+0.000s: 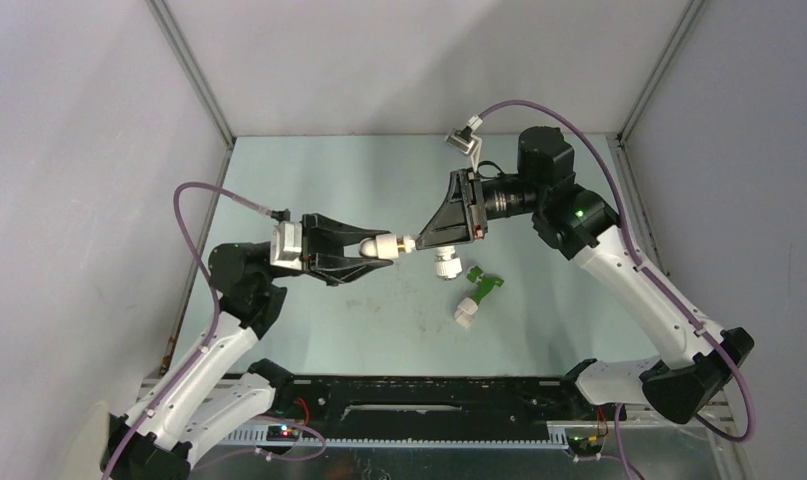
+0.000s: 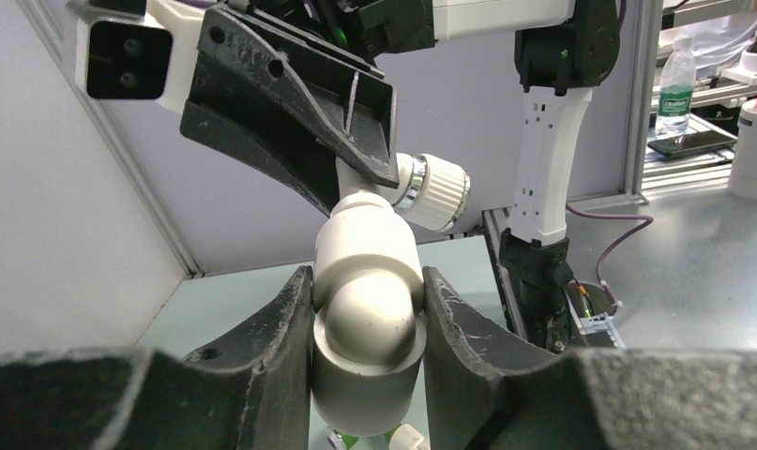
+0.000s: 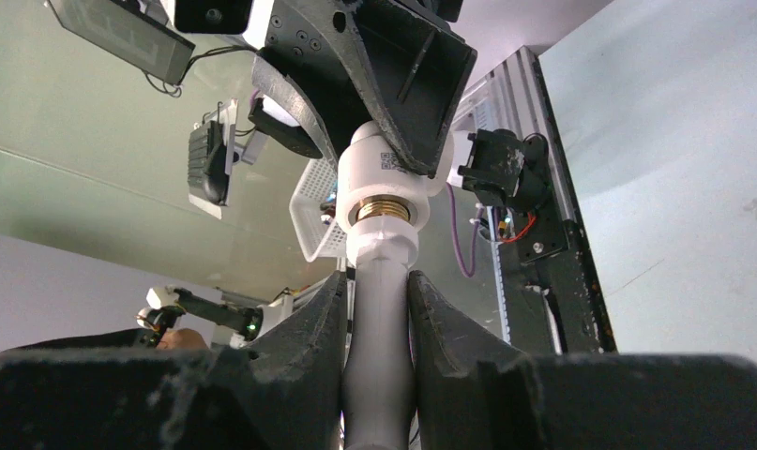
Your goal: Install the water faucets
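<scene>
Between the two arms, a white fitting [image 1: 383, 247] and a white faucet [image 3: 382, 356] meet end to end, with a band of brass thread [image 3: 382, 208] visible at the joint. My left gripper [image 1: 390, 249] is shut on the fitting, whose rounded end [image 2: 370, 319] faces the left wrist camera. Around the faucet's body stands my right gripper [image 1: 419, 243], its fingers [image 3: 459, 347] close on both sides; whether they press on it is hard to tell. The faucet's ribbed outlet [image 1: 447, 263] juts out below the right gripper.
Lying on the pale board [image 1: 324, 330], beneath and right of the joint, is a green-handled part [image 1: 487, 287] with a white end [image 1: 466, 313]. Elsewhere the board is clear. Both arms are held above it, tips close together.
</scene>
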